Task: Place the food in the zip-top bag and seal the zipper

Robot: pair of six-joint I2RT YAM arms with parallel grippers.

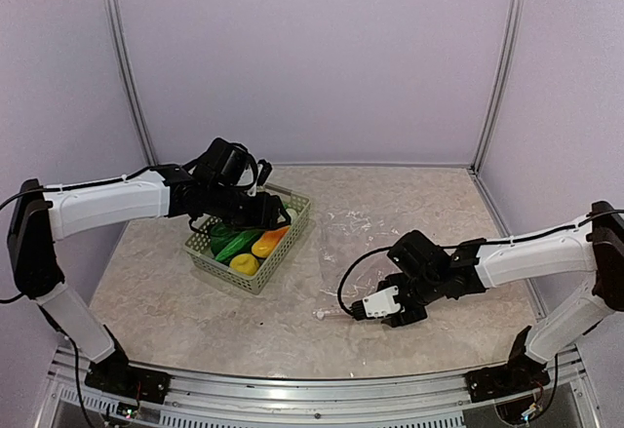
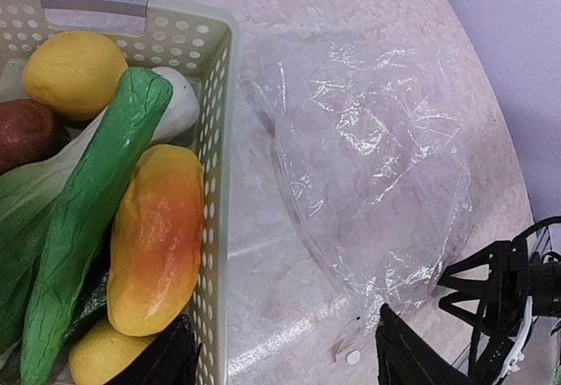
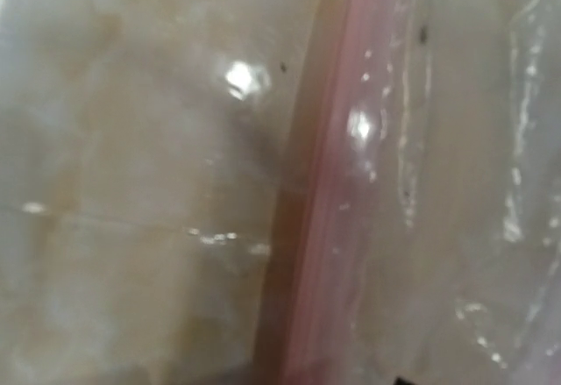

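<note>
The clear zip bag lies flat on the table right of the food basket; its pink zipper strip (image 3: 320,210) fills the middle of the right wrist view, blurred. The basket holds toy food, including a mango (image 2: 158,236), a green vegetable (image 2: 92,210) and a lemon (image 2: 74,71). My left gripper (image 1: 268,209) hangs over the basket, its fingers apart and empty in the left wrist view. My right gripper (image 1: 395,306) is down at the bag's near end by the zipper; in the left wrist view its fingers look apart.
Bare table lies in front of the basket and at its left. Walls border the back and both sides.
</note>
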